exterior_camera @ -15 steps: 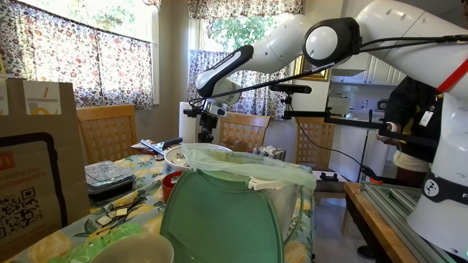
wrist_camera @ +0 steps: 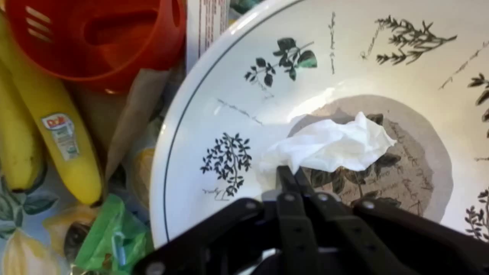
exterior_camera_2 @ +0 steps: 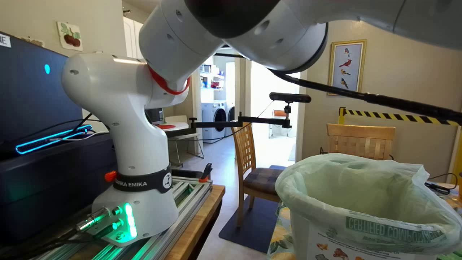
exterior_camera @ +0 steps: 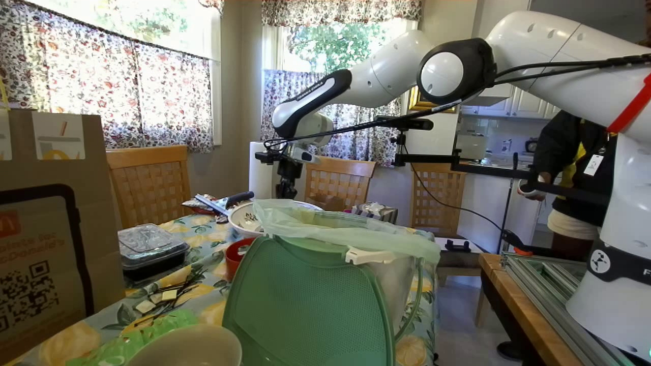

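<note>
A crumpled white tissue (wrist_camera: 337,143) lies over the middle of a wide white bowl (wrist_camera: 270,107) printed with dark herbs. My gripper is shut, its two black fingertips side by side at the tissue's near edge. Whether any of the tissue is pinched between them is hidden. In exterior view 1 the gripper (exterior_camera: 287,190) points down into the same bowl (exterior_camera: 245,220), and its tips are out of sight behind the rim and bin liner.
Beside the bowl are a red container (wrist_camera: 110,68), bananas (wrist_camera: 64,133) and a green wrapper (wrist_camera: 114,236). A lined bin (exterior_camera_2: 368,208) with its green lid (exterior_camera: 305,305) hanging open stands on the table. A clear-topped tray (exterior_camera: 149,244) and paper bag (exterior_camera: 55,232) stand left.
The arm's elbow and upper links have shifted slightly, while the gripper stays over the bowl at almost the same place. The table objects have not moved.
</note>
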